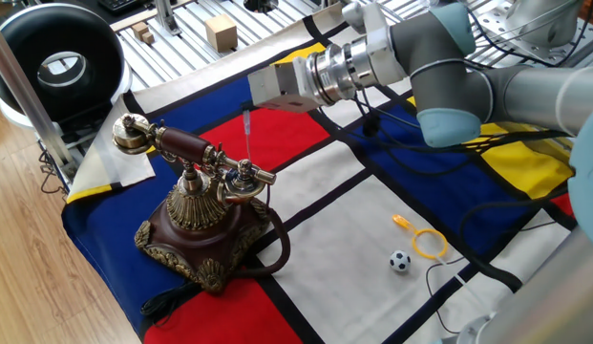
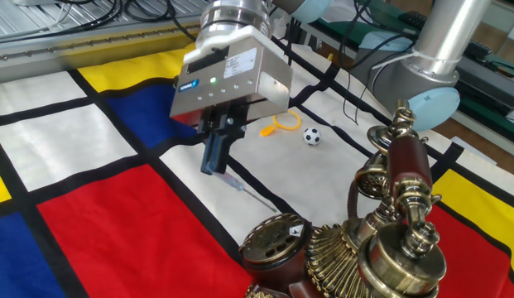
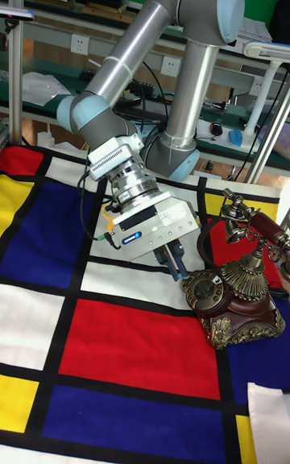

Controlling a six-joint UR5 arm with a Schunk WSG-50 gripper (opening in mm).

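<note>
An antique-style telephone (image 1: 196, 225) in dark red and brass stands on the patterned cloth, its handset (image 1: 181, 143) lying across the cradle. In exterior view 2 its round dial (image 2: 273, 240) faces the arm. My gripper (image 2: 215, 170) points downward above the cloth, short of the dial, shut on a slim tool with a pale, see-through handle (image 2: 230, 180) and a thin shaft. The shaft slants toward the dial in that view; whether its tip touches anything is unclear. From exterior view 1 the tool (image 1: 246, 129) hangs below the gripper's body, behind the phone. In exterior view 3 the dark fingers (image 3: 174, 259) are beside the phone.
A small black-and-white ball (image 1: 399, 261) and a yellow ring-shaped item (image 1: 430, 243) lie on the white part of the cloth. Wooden blocks (image 1: 221, 33) sit on the slatted metal surface behind. Loose black cables hang from the arm. Red cloth around the phone is clear.
</note>
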